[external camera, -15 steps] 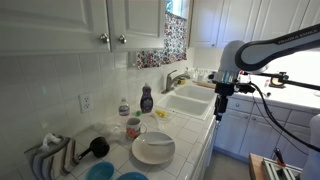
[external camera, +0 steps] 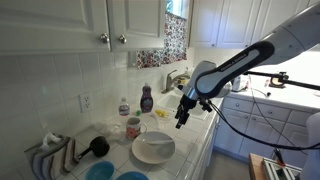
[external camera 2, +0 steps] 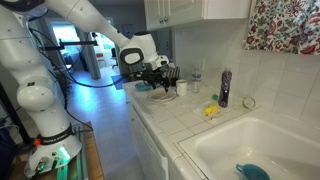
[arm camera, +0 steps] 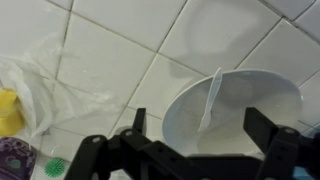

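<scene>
In the wrist view, my gripper is open with nothing between its fingers. Below it shows a whitish bowl (arm camera: 180,126), partly covered by the gripper, with a pale, slender utensil (arm camera: 211,98) lying in it. From exterior view 1, the gripper (external camera: 181,122) hangs above the counter, towards the sink from the bowl (external camera: 153,154). Exterior view 2 has the gripper (external camera 2: 168,88) over the far part of the counter, where it overlaps the bowl area.
A clear plastic bag (arm camera: 62,92) with a yellow item (arm camera: 9,112) lies beside the bowl. Blue dishes (external camera: 100,171), a mug (external camera: 133,128) and bottles (external camera: 147,100) stand near it. The sink (external camera 2: 260,143) adjoins a clear stretch of white tile counter (external camera 2: 178,124).
The arm has swung from beyond the counter's front edge towards the bowl, and the gripper has come in over the counter. The bowl and other items have stayed put.
</scene>
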